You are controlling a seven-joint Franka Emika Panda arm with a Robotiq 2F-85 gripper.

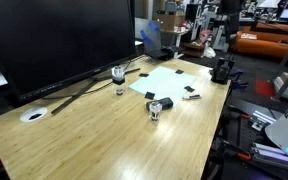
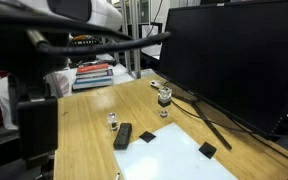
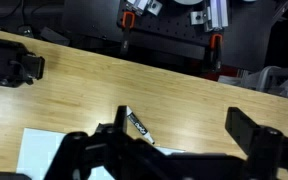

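In the wrist view my gripper stands open, its dark fingers (image 3: 254, 138) wide apart with nothing held between them. A slim white-and-dark marker (image 3: 139, 124) lies on the wooden table below, between the fingers in that view. Beside it, partly covered by the left finger, is a white sheet of paper (image 3: 39, 152). In exterior view 1 the arm reaches in high at the upper right, and the marker (image 1: 191, 96) rests near the table's right side. Large dark parts of the arm block the left of exterior view 2.
A dark oblong object (image 2: 123, 136), a small clear cup-like item (image 2: 112, 121) and a taller one (image 2: 165, 97) stand around the paper (image 2: 174, 157). A big black screen (image 1: 79, 40) lines the back. The table's left half is mostly bare, with a white round item and a black bar near the screen.
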